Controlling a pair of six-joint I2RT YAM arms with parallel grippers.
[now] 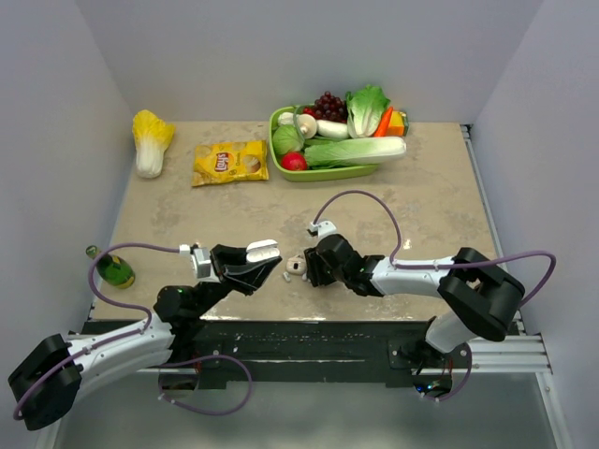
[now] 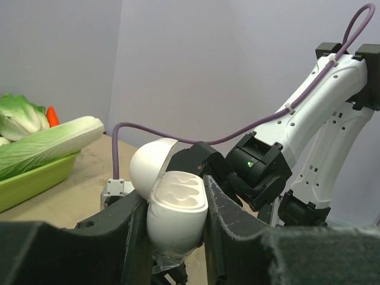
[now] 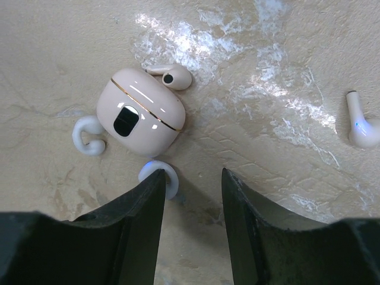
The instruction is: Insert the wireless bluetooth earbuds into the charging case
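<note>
My left gripper is shut on a white charging case, lid raised and its slots visible, held above the table's front left. My right gripper hovers low and open over the tabletop. Just beyond its left finger lies a white ring-shaped earbud; beside it is a closed beige case with a gold seam, flanked by a curled white earbud and a beige stem earbud. Another white stem earbud lies off to the right.
A green basket of vegetables stands at the back, with a yellow chip bag and a napa cabbage to its left. A green bottle lies at the left edge. The table's middle is fairly clear.
</note>
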